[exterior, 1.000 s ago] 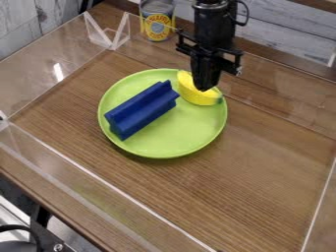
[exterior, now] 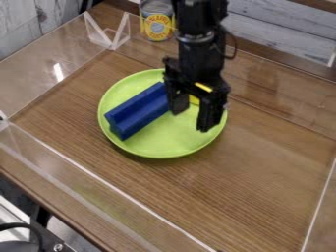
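Note:
My gripper [exterior: 192,105] is low over the green plate [exterior: 171,145], its dark fingers open and apart. A blue block [exterior: 136,112] lies on the left part of the plate, left of the gripper. A yellow object [exterior: 202,91] on the upper right of the plate is mostly hidden behind the gripper.
A can [exterior: 156,22] with a yellow label stands at the back. The wooden table [exterior: 250,187] is clear to the right and in front. A dark cable runs at the bottom left edge.
My gripper has come down and toward the front from behind the plate, now covering much of the yellow object. The blue block looks unmoved.

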